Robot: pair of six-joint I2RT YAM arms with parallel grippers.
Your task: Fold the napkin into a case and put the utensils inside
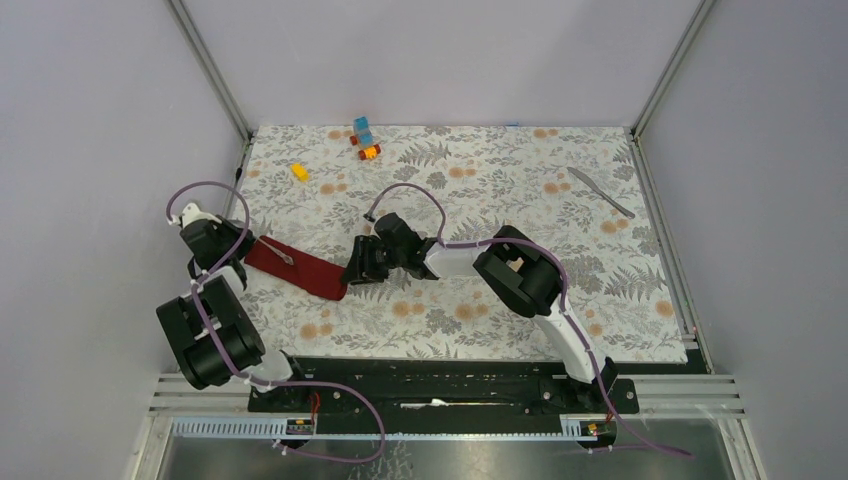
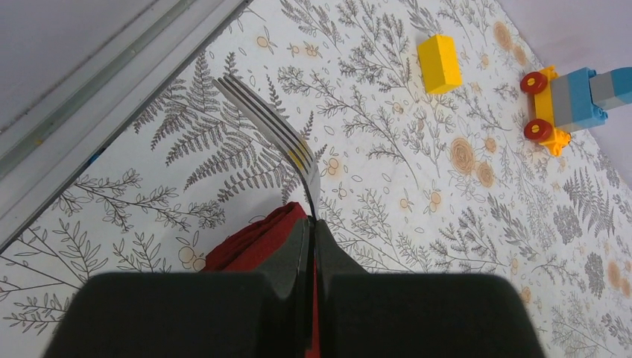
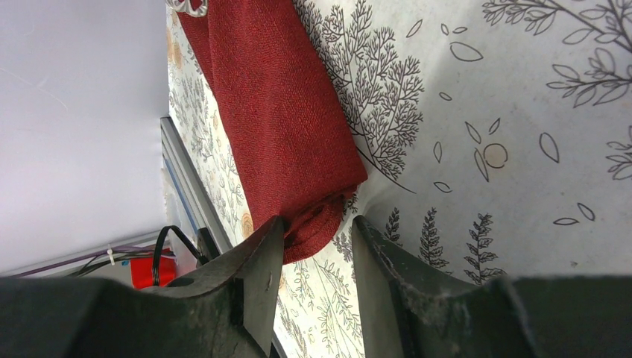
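The red napkin point(image 1: 310, 274) lies folded in a long strip at the left of the table. My left gripper is shut on the handle of a fork point(image 2: 294, 149) over the napkin's left end, tines pointing out. My right gripper is part open at the napkin's right end, one finger against the cloth at a small opening point(image 3: 317, 227) in the fold. A knife point(image 1: 600, 191) lies alone at the right side of the table.
A yellow block point(image 1: 299, 172) and a toy car point(image 1: 364, 138) stand at the back left. The left table edge and frame are close beside my left gripper. The middle and back of the table are mostly clear.
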